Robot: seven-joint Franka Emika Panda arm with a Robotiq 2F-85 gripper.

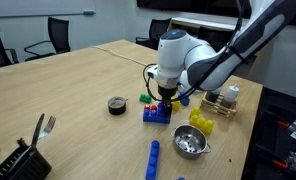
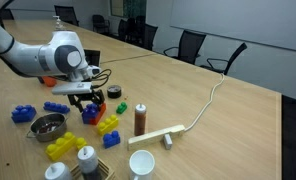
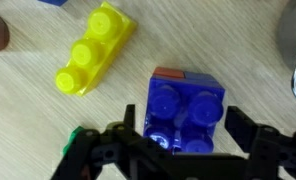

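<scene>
A blue brick (image 3: 185, 112) lies on top of a red brick (image 3: 169, 73), which shows only as a strip along one side in the wrist view. My gripper is over this pair, its fingers apart with one on each side of the blue brick. Bare table shows between the brick and each finger, so the fingers look clear of it. From exterior view 2, the gripper (image 2: 85, 104) is low, right at the blue brick and the red brick (image 2: 100, 112). The arm partly covers the bricks in exterior view 1.
A yellow brick (image 3: 96, 50) and a green piece (image 3: 80, 151) lie close to the gripper. Near it stands a metal pot (image 2: 49, 127); a brown cylinder (image 2: 140, 121) and a white cup (image 2: 141, 164) are farther off. Exterior view 1 shows open table (image 1: 83, 85) on the left.
</scene>
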